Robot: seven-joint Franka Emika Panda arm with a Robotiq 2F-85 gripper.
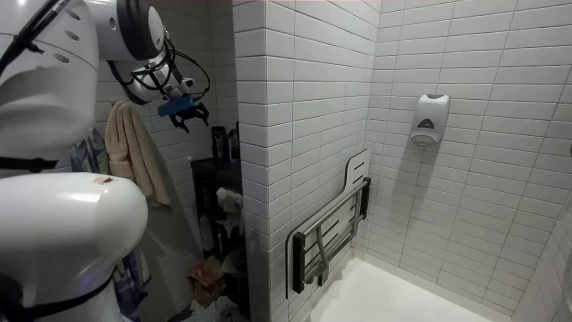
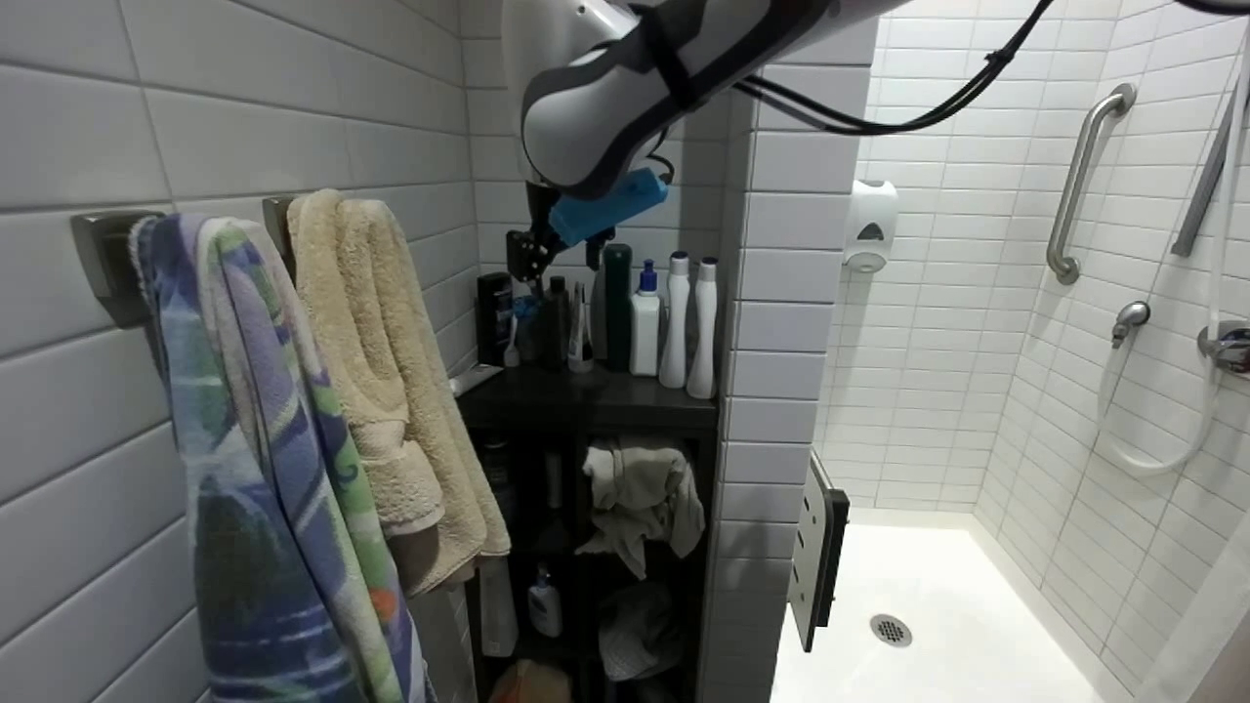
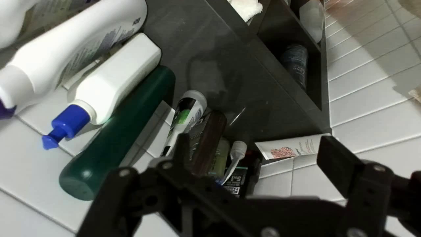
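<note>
My gripper (image 1: 196, 128) is open above the dark shelf unit, with nothing held between its fingers. In the wrist view its two black fingers stand wide apart, and a white tube (image 3: 294, 146) with a pink print lies on the shelf edge beyond the gap. Close to the left finger are a white-capped tube (image 3: 185, 114), a dark brown bottle (image 3: 209, 138) and a toothbrush (image 3: 235, 158). A tall green bottle (image 3: 118, 130) and a white bottle with a blue pump (image 3: 116, 79) stand farther left. The gripper's black body hides part of the shelf's far corner.
A beige towel (image 2: 393, 387) and a patterned towel (image 2: 264, 469) hang on the wall left of the shelf unit (image 2: 586, 404). Tall white bottles (image 2: 676, 322) stand at its right end, beside the tiled partition (image 2: 785, 293). Bare shelf top shows in front of the bottles.
</note>
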